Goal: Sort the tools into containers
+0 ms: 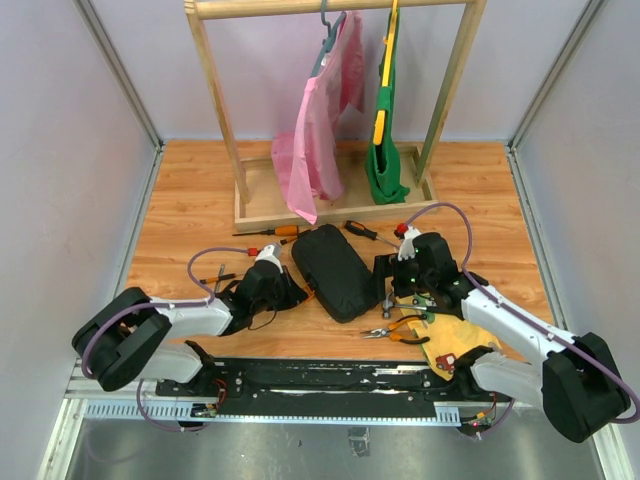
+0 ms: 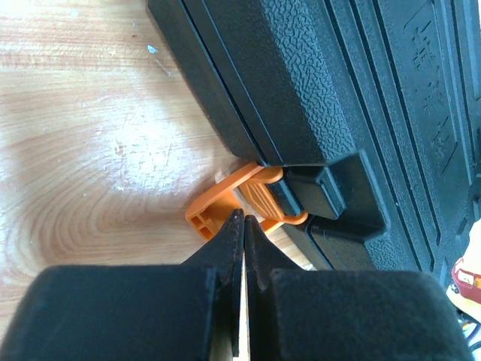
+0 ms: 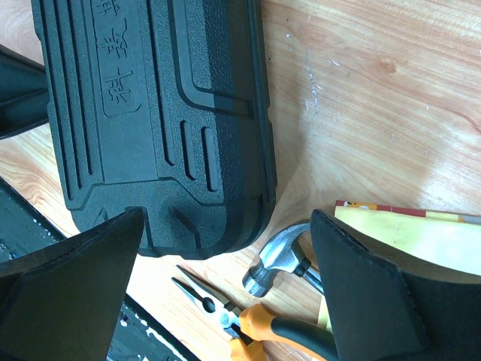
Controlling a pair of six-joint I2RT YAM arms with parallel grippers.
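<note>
A closed black toolbox (image 1: 336, 272) lies at a slant in the middle of the table. Its orange latch (image 2: 224, 201) stands out from the near side, beside the black handle (image 2: 353, 197). My left gripper is shut right at the latch, nothing visible between its fingertips. On the box's other side my right gripper hangs open and empty, above its end and the hammer (image 3: 279, 259). Pliers with orange handles (image 3: 225, 320) lie below the hammer. Screwdrivers (image 1: 362, 231) lie behind the box, one orange-handled (image 1: 285, 230).
A yellow cloth (image 1: 470, 340) spreads under the right arm, with small items on it. At the back stands a wooden rack (image 1: 245, 215) with a pink apron (image 1: 310, 150) and a green one (image 1: 385, 165). Bare table shows at the left rear.
</note>
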